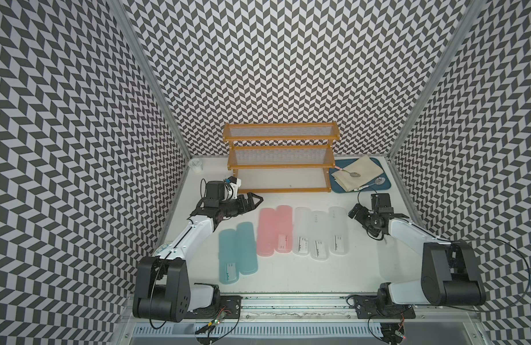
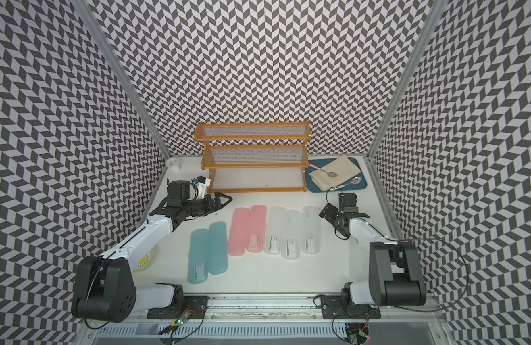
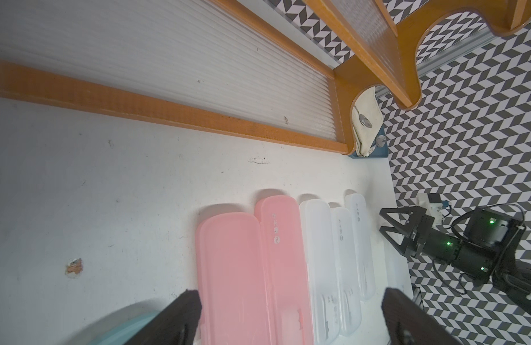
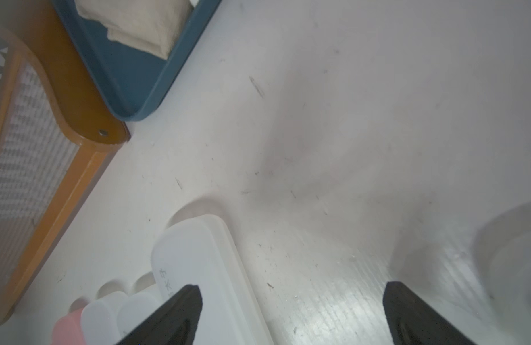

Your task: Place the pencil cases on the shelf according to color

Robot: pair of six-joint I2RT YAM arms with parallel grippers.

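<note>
On the table lie two teal pencil cases [image 1: 247, 247], two pink pencil cases [image 1: 266, 230] and three clear white ones [image 1: 338, 227], side by side in a row. Another translucent case [image 1: 390, 264] is partly hidden by the right arm. Behind them the wooden three-tier shelf [image 1: 282, 189] stands empty. My left gripper [image 1: 257, 200] is open above the table between the shelf and the teal and pink cases, holding nothing. Open and empty too, my right gripper hovers just right of the rightmost clear case [image 4: 208, 270].
A blue tray [image 1: 384, 172] with a beige cloth [image 1: 357, 172] and spoons sits right of the shelf. A small clear cup [image 1: 196, 165] stands at the back left. Bare table runs between the cases and the shelf.
</note>
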